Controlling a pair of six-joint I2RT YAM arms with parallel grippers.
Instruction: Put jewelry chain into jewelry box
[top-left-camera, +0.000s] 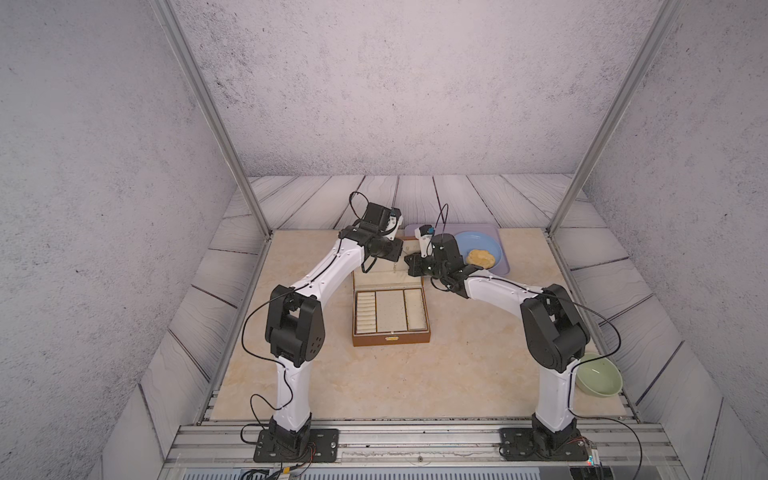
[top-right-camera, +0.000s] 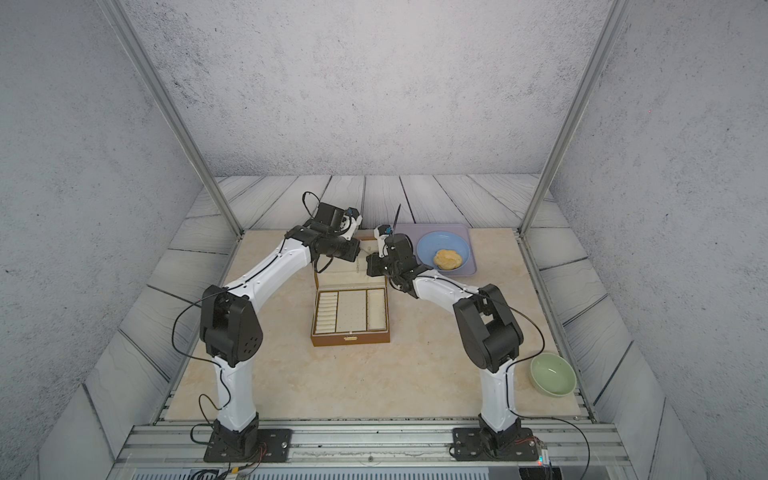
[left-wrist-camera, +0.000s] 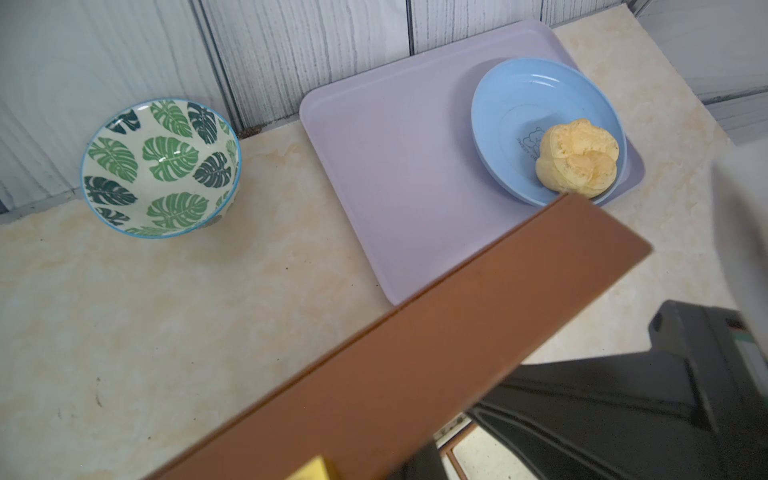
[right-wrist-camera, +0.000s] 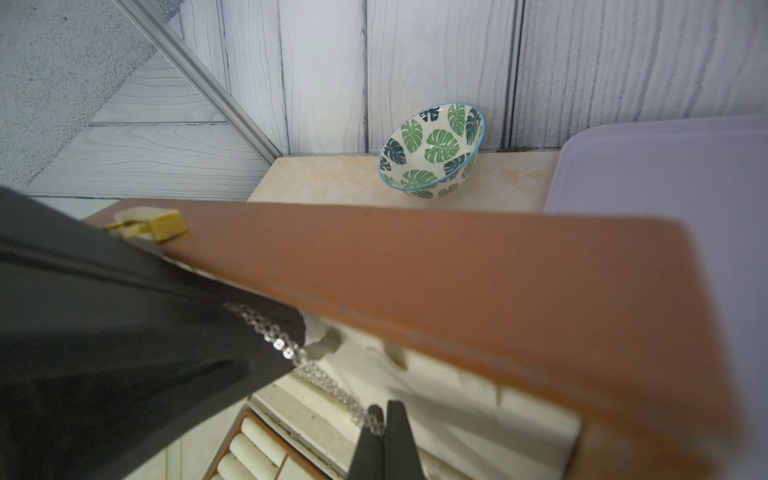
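Observation:
The silver jewelry chain (right-wrist-camera: 280, 342) stretches between the two grippers in the right wrist view, in front of the raised lid (right-wrist-camera: 448, 272) of the brown jewelry box (top-left-camera: 391, 339). My right gripper is shut on one end at its fingertips. Toward the other end, the links run up onto the dark left gripper (top-left-camera: 400, 251), which is shut on the chain; its exact pinch point is hidden. Both grippers hover close together by the open lid's cream lining. Below them, the box's base lies open, with a ring-roll section and flat compartments. The left wrist view shows no chain.
A mauve tray (left-wrist-camera: 400, 176) carrying a blue plate (left-wrist-camera: 504, 104) with a bread roll (left-wrist-camera: 580, 160) sits behind, to the right. A leaf-patterned bowl (left-wrist-camera: 160, 168) stands behind the lid. The green bowl (top-left-camera: 598, 376) is at front right. Table space before the box is clear.

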